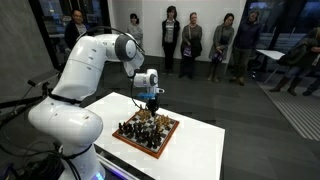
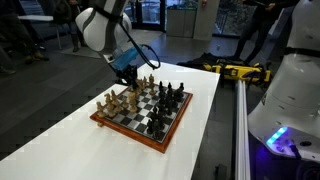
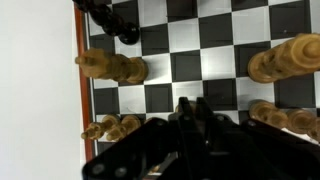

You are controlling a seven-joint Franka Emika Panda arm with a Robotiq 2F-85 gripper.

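Observation:
A wooden chessboard carries light brown and black pieces. Over the light-coloured side, my gripper points down at the board, its fingers close together. A bit of a light brown chess piece shows at the fingertips, and the gripper is shut on it; most of this piece is hidden by the fingers. In the second exterior view the gripper is low among the light pieces. Whether the held piece touches the board cannot be told.
A tall light piece stands left of the fingers and another light piece to the right. Black pieces fill the opposite side. The white table is bare right of the board. Several people stand behind.

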